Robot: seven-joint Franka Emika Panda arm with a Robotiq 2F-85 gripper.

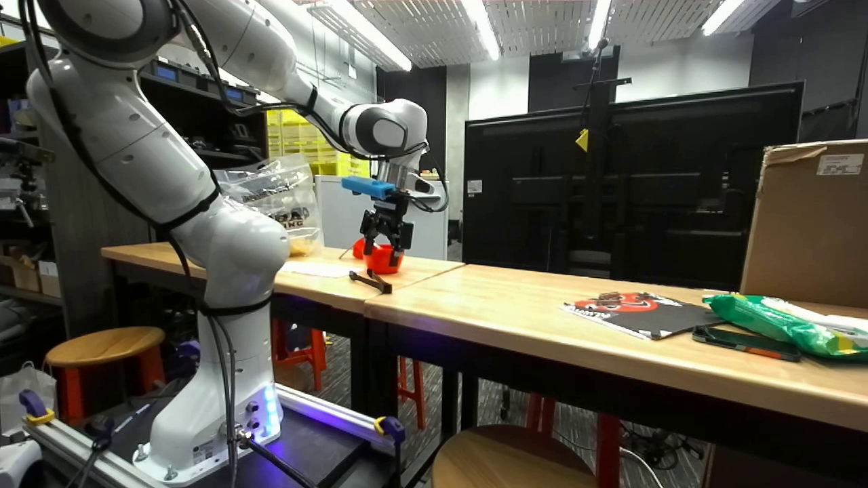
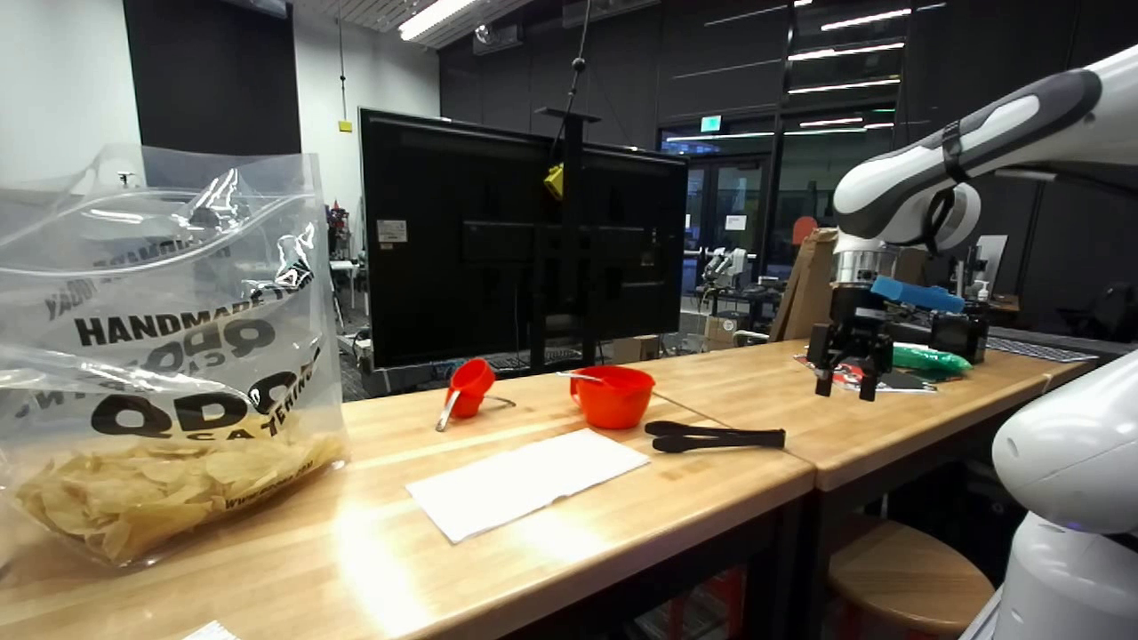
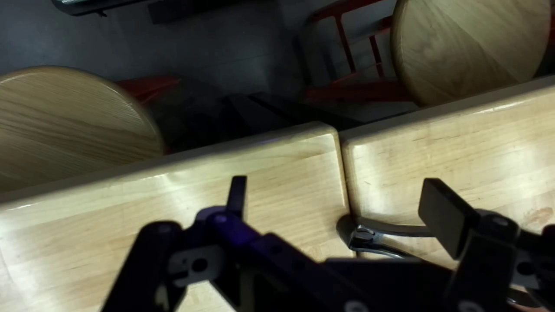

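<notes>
My gripper hangs above the table near the seam, its two fingers wide apart and nothing between them. In the wrist view the open gripper looks down on the tabletop. Black tongs lie on the table near the seam; their hinge end shows between my fingers, while the rest is partly hidden behind the gripper. A red bowl with a handle sticking out stands just behind the tongs. Left of it a red measuring cup lies tipped. A white paper sheet lies flat in front of them.
A clear bag of chips stands at the table's left end. Farther right lie a black-and-red sheet, a dark flat object and a green packet, with a cardboard box behind. The stretch right of the seam is clear.
</notes>
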